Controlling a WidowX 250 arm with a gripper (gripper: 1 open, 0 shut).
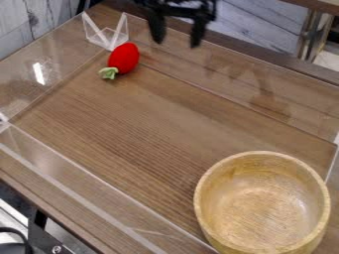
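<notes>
My gripper (188, 24) is at the top of the camera view, blurred and partly out of frame, high above the back of the wooden table (172, 119). Its two dark fingers stand apart, open. A red vegetable with a pale green tip (123, 60) lies on the table below it to the left. A large empty yellow bowl (261, 203) sits at the front right.
A clear V-shaped acrylic piece (106, 30) stands at the back left, behind the red vegetable. Walls edge the table at back and left. The middle of the table is clear.
</notes>
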